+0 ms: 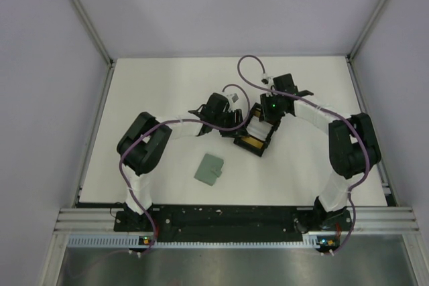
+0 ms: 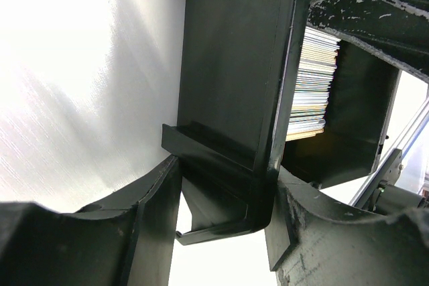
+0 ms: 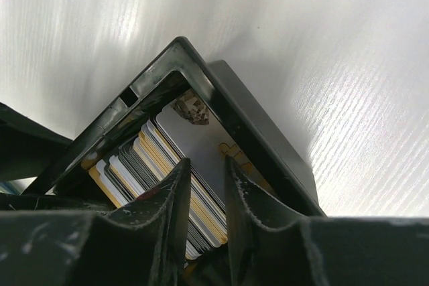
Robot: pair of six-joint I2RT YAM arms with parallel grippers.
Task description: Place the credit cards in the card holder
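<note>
The black card holder (image 1: 258, 150) stands slanted at mid-table, a row of cards inside. In the left wrist view, the fingers of my left gripper press against both sides of one corner of the holder (image 2: 231, 58); the stacked card edges (image 2: 315, 85) show past its wall. My right gripper is over the holder's far part, its fingertips a narrow gap apart, with no card clearly held between them. Below them, a pale-faced card (image 3: 190, 132) leans near the holder's wall, beside the packed cards (image 3: 157, 159).
A flat grey-green piece (image 1: 209, 169) lies on the white table (image 1: 154, 78), to the left of the holder and nearer the front. The table's back left and front right are clear.
</note>
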